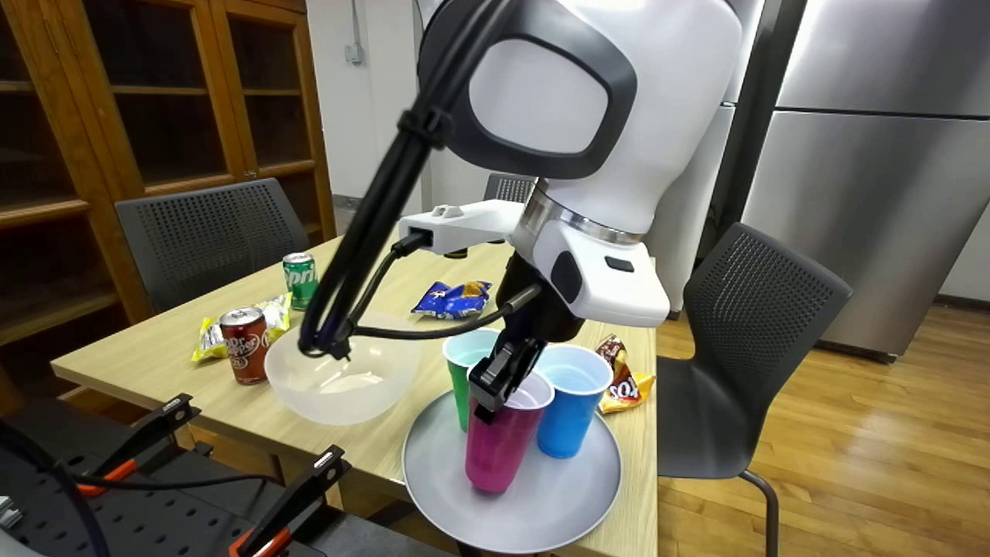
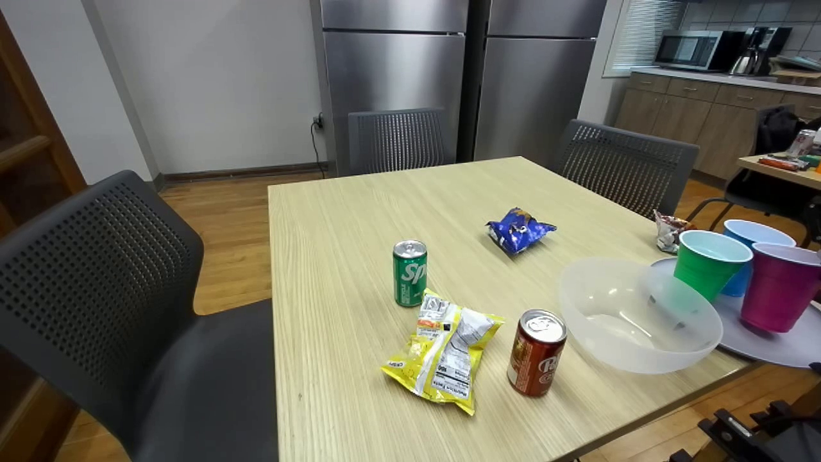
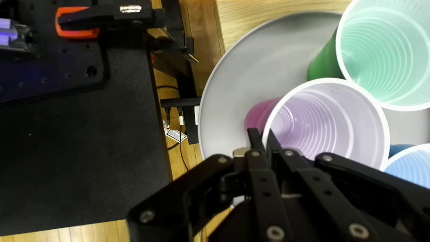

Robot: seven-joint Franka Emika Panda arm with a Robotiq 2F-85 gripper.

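Note:
My gripper (image 1: 492, 399) points down over the grey plate (image 1: 436, 483) and is shut on the near rim of the magenta cup (image 1: 506, 445). In the wrist view the rim of this cup (image 3: 326, 82) passes between the gripper's (image 3: 264, 139) fingertips. The cup is close to upright, its base at or just above the plate; contact is unclear. A green cup (image 1: 459, 376) and a blue cup (image 1: 568, 408) stand on the plate close behind it. In the second exterior view, the magenta cup (image 2: 781, 292) is partly cut off by the right edge.
A frosted bowl (image 2: 639, 339) stands beside the plate. Farther along lie a red-brown can (image 2: 536, 354), a green can (image 2: 410, 273), a yellow chip bag (image 2: 446, 350) and a blue bag (image 2: 519, 231). A brown-and-orange bag (image 1: 623, 385) lies behind the blue cup. The table's far part is otherwise clear.

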